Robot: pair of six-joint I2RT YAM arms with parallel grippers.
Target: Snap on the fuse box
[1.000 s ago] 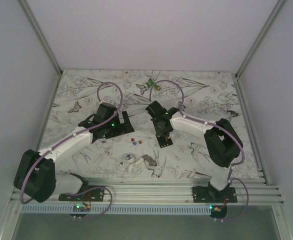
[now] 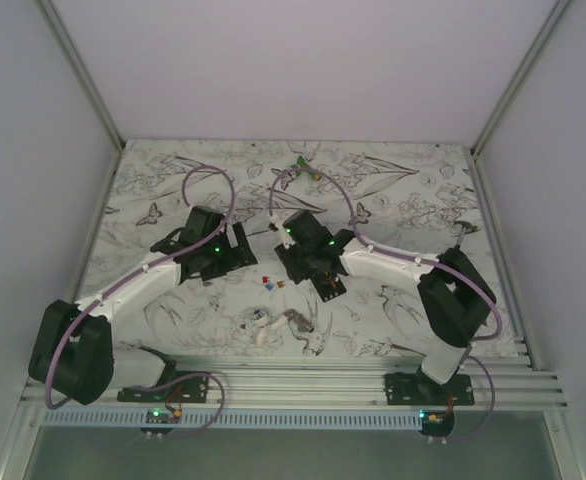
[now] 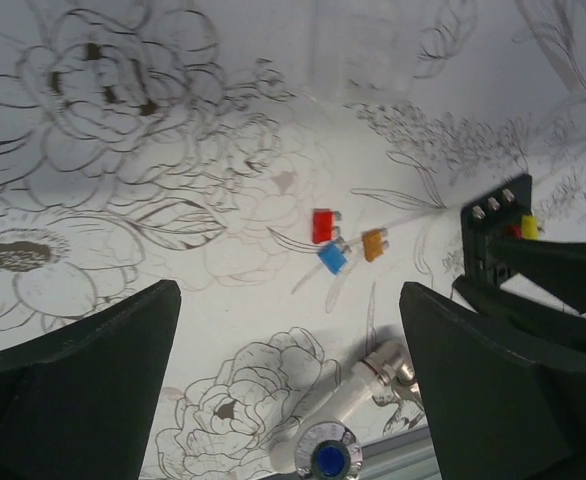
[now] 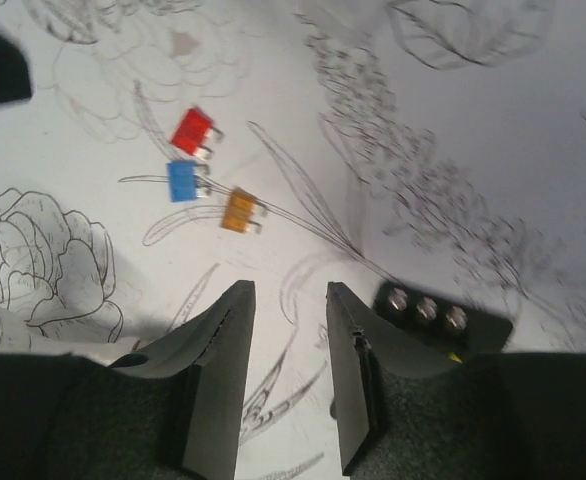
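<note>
Three small fuses, red (image 4: 192, 131), blue (image 4: 183, 181) and orange (image 4: 238, 211), lie loose on the patterned mat. A black fuse box (image 4: 443, 318) sits to their right, partly hidden behind my right gripper's fingers. My right gripper hangs over the mat below the orange fuse, fingers apart with nothing visible between them. My left gripper stands open left of the fuses, empty.
A white cylindrical tool (image 3: 328, 420) with a blue centre lies toward the near edge. A green object (image 2: 303, 168) lies at the back. The back and sides of the mat are largely clear.
My right arm has moved left from over the fuse box toward the loose fuses. The left arm has shifted slightly left.
</note>
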